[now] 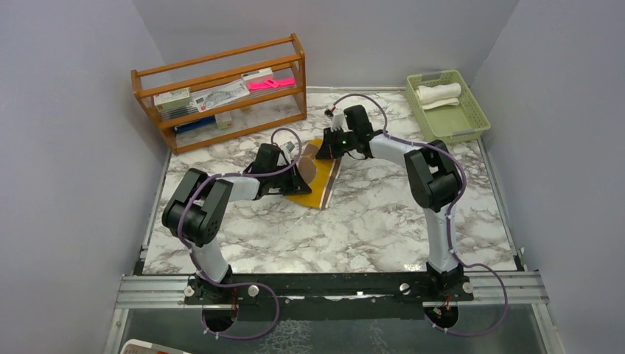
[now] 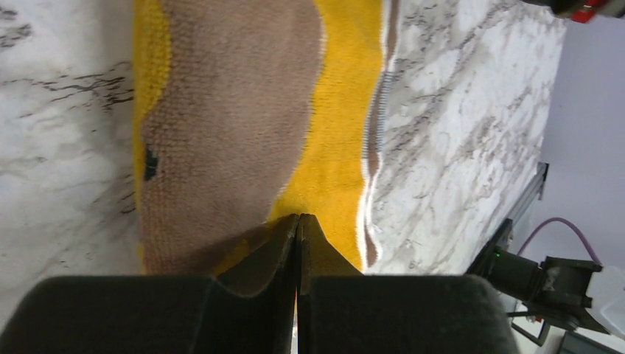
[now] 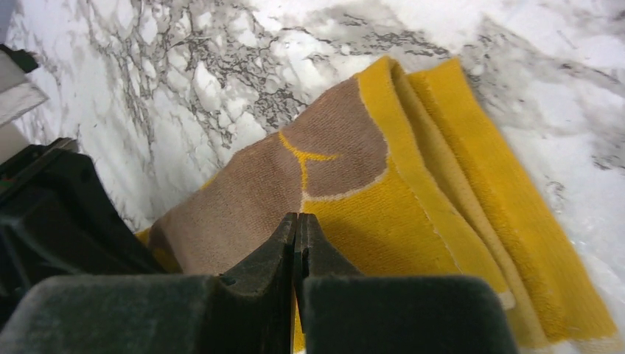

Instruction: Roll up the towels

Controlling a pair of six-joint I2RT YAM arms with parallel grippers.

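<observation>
A yellow and brown towel [image 1: 320, 178] lies folded into a narrow strip on the marble table, slanted, its striped edge along the right side. My left gripper [image 1: 306, 190] is over its near end, and in the left wrist view the shut fingertips [image 2: 306, 225] press on the cloth [image 2: 228, 118]. Toward the far end stands my right gripper [image 1: 321, 153]; in the right wrist view its fingertips [image 3: 309, 228] are together on top of the towel [image 3: 368, 214]. No cloth shows between either pair of fingers. Loose layers show along the towel's edge in the right wrist view.
A green basket [image 1: 476, 110] at the back right holds a rolled white towel [image 1: 438, 92] and another white cloth. The wooden rack [image 1: 221, 74] with boxes stands at the back left. Bare marble [image 1: 354, 228] lies in front and to the right.
</observation>
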